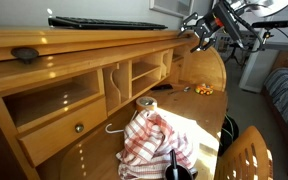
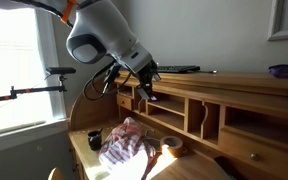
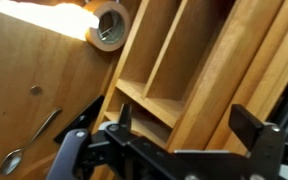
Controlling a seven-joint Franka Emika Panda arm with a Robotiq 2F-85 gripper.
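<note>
A roll of tape [image 2: 163, 147] rests on the wooden desk close to the cubbyholes; in the wrist view the tape roll [image 3: 106, 43] lies at the top. My gripper is open and empty, its dark fingers spread wide at the bottom of the wrist view. Exterior view 1 has the gripper [image 1: 190, 28] raised at the level of the upper shelf, well above and apart from the roll. A red-and-white checked cloth [image 1: 149, 143] lies crumpled on the desktop.
A dark cup [image 1: 178, 170] stands beside the cloth. Wooden cubbyholes and drawers [image 1: 59, 132] line the desk's back. A spoon [image 3: 29, 143] and a black item [image 3: 76, 123] lie on the desktop. Orange objects [image 1: 204, 89] sit at its far end. A keyboard [image 1: 114, 24] tops the shelf.
</note>
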